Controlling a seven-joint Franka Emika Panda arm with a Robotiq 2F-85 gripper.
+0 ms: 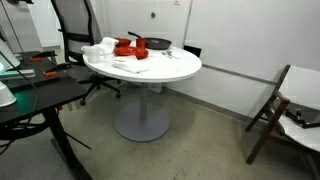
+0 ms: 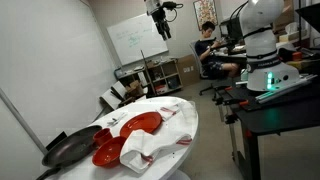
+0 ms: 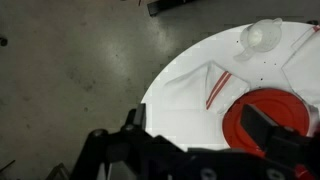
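In the wrist view my gripper is open, its two dark fingers spread apart over the edge of a round white table (image 3: 165, 125). A red plate (image 3: 262, 103) lies partly behind the right finger. Beside the plate rests a white cloth with red stripes (image 3: 190, 92); in the second exterior view the cloth (image 2: 165, 140) sits crumpled near the table's edge. Behind it are a red bowl (image 2: 109, 153), another red dish (image 2: 101, 136) and the red plate (image 2: 141, 123). A black pan (image 2: 72, 150) stands at the far side.
A clear cup-like item (image 3: 262, 36) and another white cloth (image 3: 304, 68) are near the top right of the wrist view. A wooden-armed chair (image 1: 287, 115) stands apart at right. Bare white tabletop (image 1: 180, 67) shows at the table's right side.
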